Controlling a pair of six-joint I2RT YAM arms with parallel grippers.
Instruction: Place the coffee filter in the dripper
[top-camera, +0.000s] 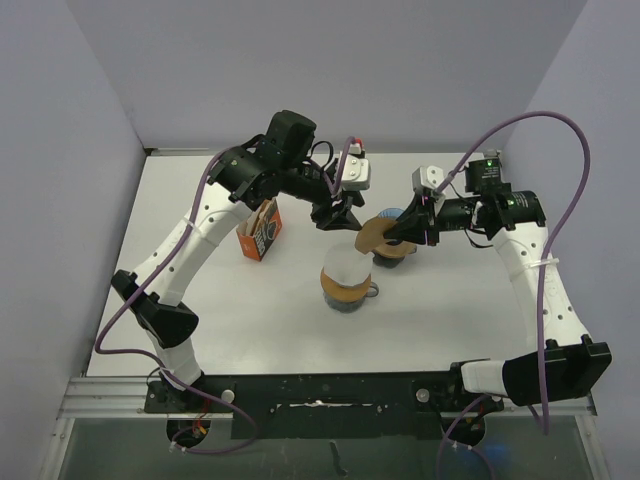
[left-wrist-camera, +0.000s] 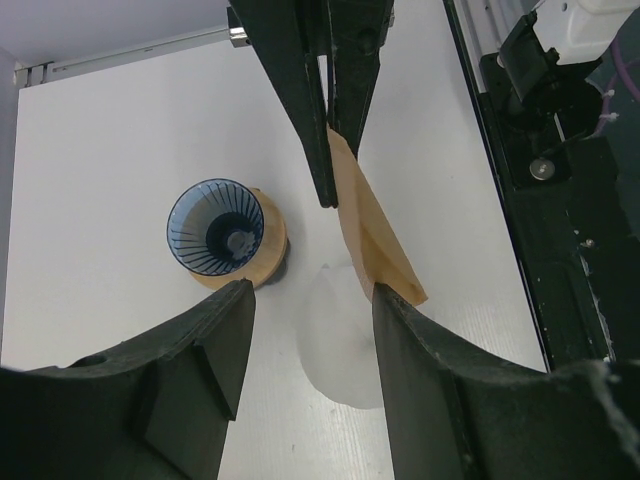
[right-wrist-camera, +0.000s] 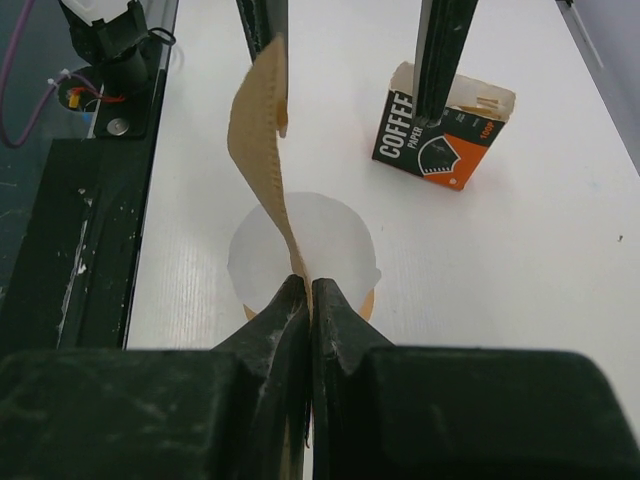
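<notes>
A tan paper coffee filter (top-camera: 371, 236) hangs from my right gripper, which is shut on its edge. My left gripper is open, its fingers well apart. One left fingertip overlaps the filter's free end; in the right wrist view, tan paper shows on both sides of that finger. Below is a white round-topped piece (top-camera: 347, 265) with a wooden collar on a glass mug (top-camera: 346, 302). Farther back, a blue ribbed dripper (left-wrist-camera: 216, 226) sits in another wooden collar, partly hidden by my right gripper in the top view.
A black and orange box of paper filters (top-camera: 260, 230) stands open-topped at the back left, behind the left arm. The white table (top-camera: 240, 320) is clear at the front left and front right. A dark panel (top-camera: 335, 405) lines its front edge.
</notes>
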